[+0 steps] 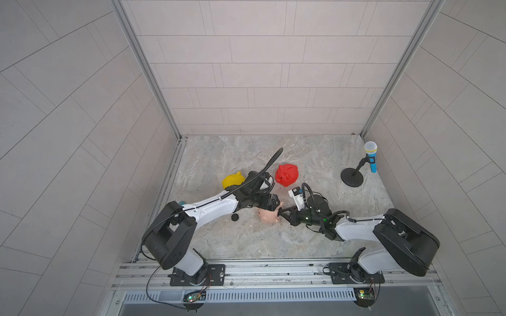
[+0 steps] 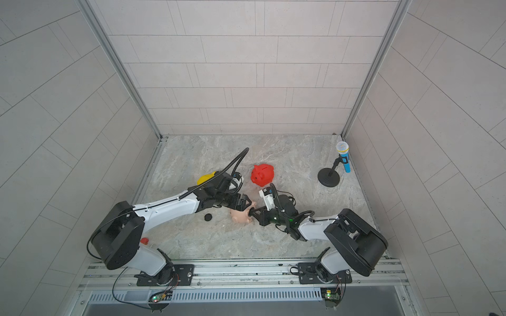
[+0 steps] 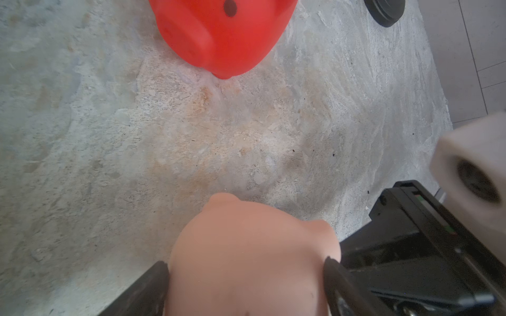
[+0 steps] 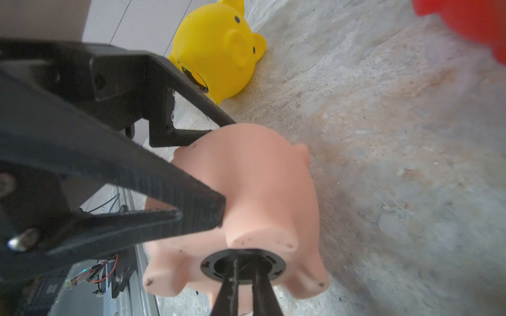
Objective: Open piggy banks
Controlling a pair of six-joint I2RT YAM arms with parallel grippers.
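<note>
A pink piggy bank lies on the stone table between my grippers, its underside with a dark round hole facing my right gripper, whose narrow fingertips are at that hole; how wide they are apart is small. My left gripper straddles the pink body from above, one finger on each side. A red piggy bank stands behind, and a yellow one lies behind left, partly hidden by the left arm in the top views.
A black disc lies left of the pink bank. A black stand with a blue and white object is at the back right. Free table lies at the front and back.
</note>
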